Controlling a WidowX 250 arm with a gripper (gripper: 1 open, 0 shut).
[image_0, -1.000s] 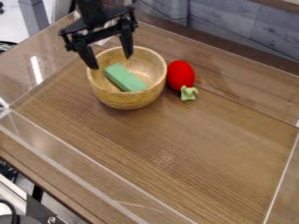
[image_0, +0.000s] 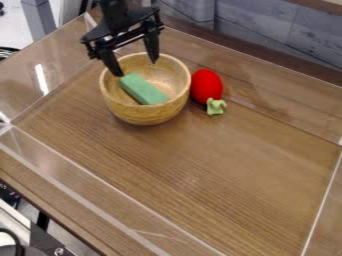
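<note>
My black gripper (image_0: 123, 52) hangs open at the top centre, over the back left of a wooden bowl (image_0: 160, 114), with nothing visible between its fingers. A green block (image_0: 143, 89) lies in the bowl, slanting toward the front right. A red, rounded object (image_0: 207, 85) with a pale green leafy piece (image_0: 215, 106) at its lower end lies on the table just right of the bowl.
The wooden table (image_0: 214, 190) is clear to the front and right. A grey panelled wall (image_0: 254, 30) stands behind it. Cables and dark items lie off the table's left side.
My gripper has moved slightly right over the last second, staying over the bowl. The bowl, green block and red object appear unmoved.
</note>
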